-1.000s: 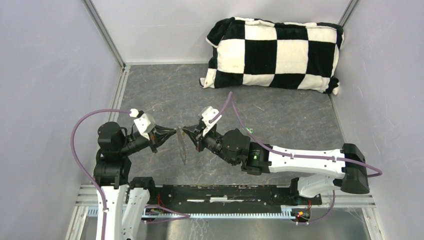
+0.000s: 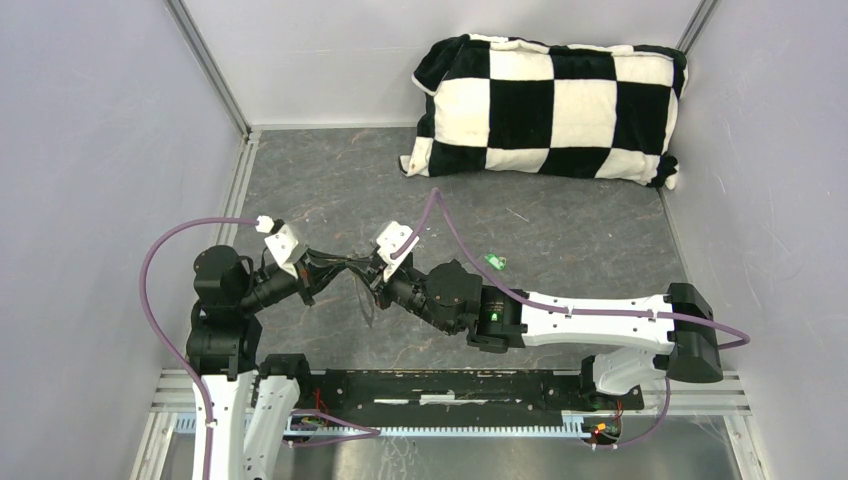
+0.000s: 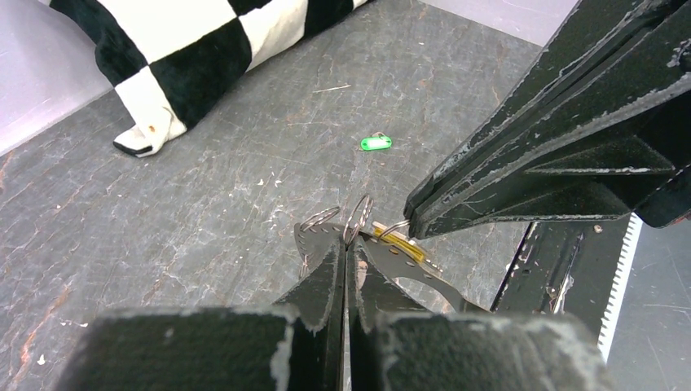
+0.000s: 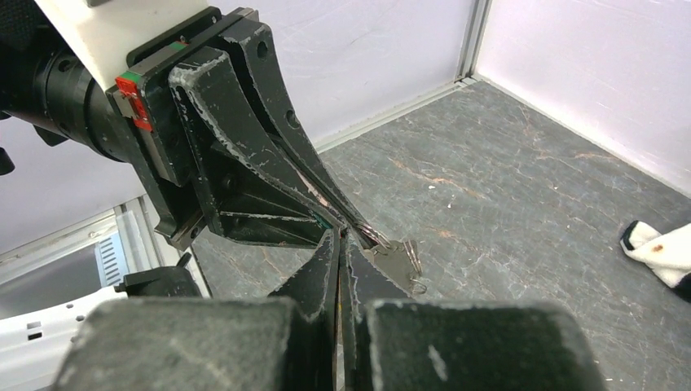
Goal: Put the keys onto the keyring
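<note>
My left gripper is shut, with a thin metal ring standing up at its fingertips. Behind and below hangs a flat grey metal piece with small holes, with another wire loop at its left and a yellow piece beside it. From the right, the shut right gripper meets a thin wire ring end at its tip. In the right wrist view the right gripper covers most of the small parts; the grey piece shows past it. How the rings link is unclear.
A green tag lies on the grey floor, apart from both arms. A black-and-white checkered cushion rests along the back wall. Dark floor around the two tips is largely free.
The right gripper has moved left until its tips come up against the left gripper's tips. My left arm has stayed nearly still, and the grey piece still hangs below.
</note>
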